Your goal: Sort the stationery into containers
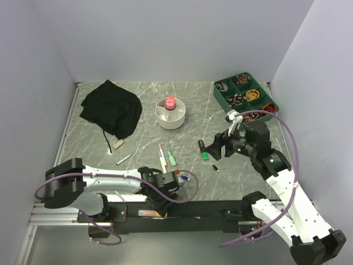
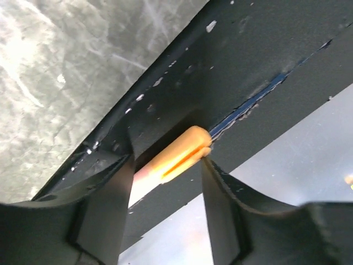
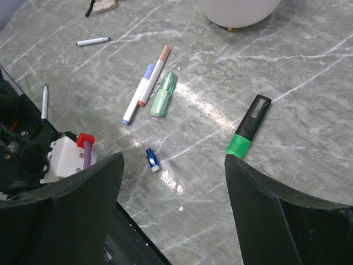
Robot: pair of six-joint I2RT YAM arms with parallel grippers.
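An orange-capped marker (image 2: 179, 152) lies on the black strip at the table's front edge. My left gripper is down over it, fingers part open, with the capped end between its fingers; whether both fingers touch it I cannot tell. On the right, my open, empty right gripper (image 1: 212, 151) hangs above the table. Below it lies a black highlighter with a green end (image 3: 249, 126). A green highlighter (image 3: 164, 95), a blue-capped marker (image 3: 138, 95), an orange-capped pen (image 3: 155, 75) and a small blue piece (image 3: 153, 159) lie mid-table. A white divided container (image 1: 164, 120) holds pink and orange items.
A green compartment tray (image 1: 222, 100) with bundled cords stands at the back right. Black cloth (image 1: 111, 109) covers the back left. Near it lie a pale block (image 1: 118, 144) and a white pen (image 1: 124, 159). A small dark piece (image 1: 215, 168) is right of centre.
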